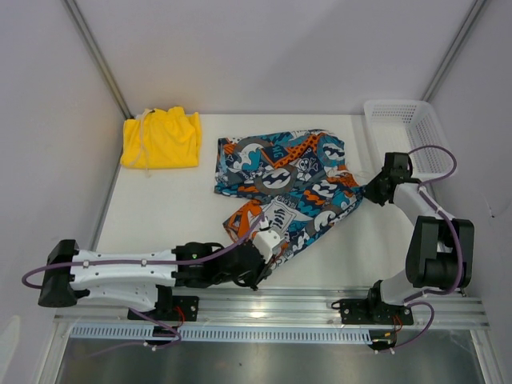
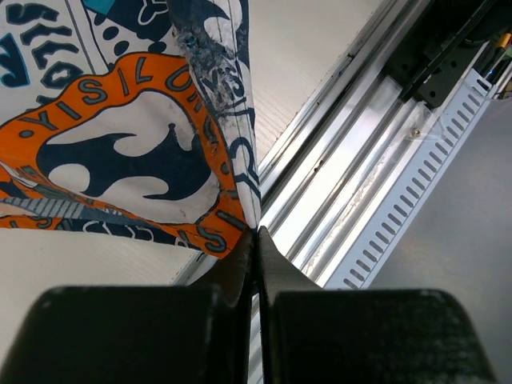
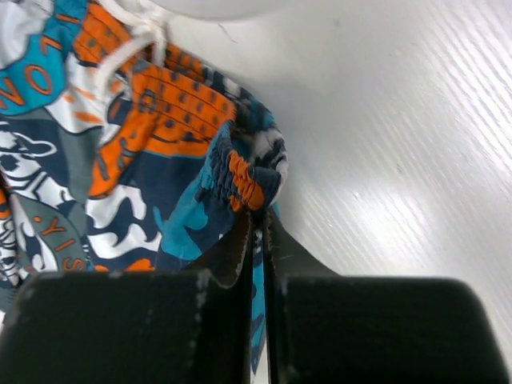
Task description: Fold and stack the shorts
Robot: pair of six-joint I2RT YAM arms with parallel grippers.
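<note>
Patterned shorts in navy, teal, orange and white (image 1: 280, 180) lie spread across the middle of the table. One leg's corner is pinched by my left gripper, shut on the cloth, which hangs from its tips near the table's front edge. On the right, the bunched waistband (image 3: 252, 172) meets the tips of my right gripper, also shut on the fabric. Yellow shorts (image 1: 162, 138) rest folded at the back left, apart from the patterned pair. In the top view, my left arm hides part of the near leg.
A white mesh basket (image 1: 408, 132) stands at the back right, close beyond my right gripper. Bare table (image 1: 156, 208) shows at the left. A metal rail (image 1: 272, 300) runs along the front edge.
</note>
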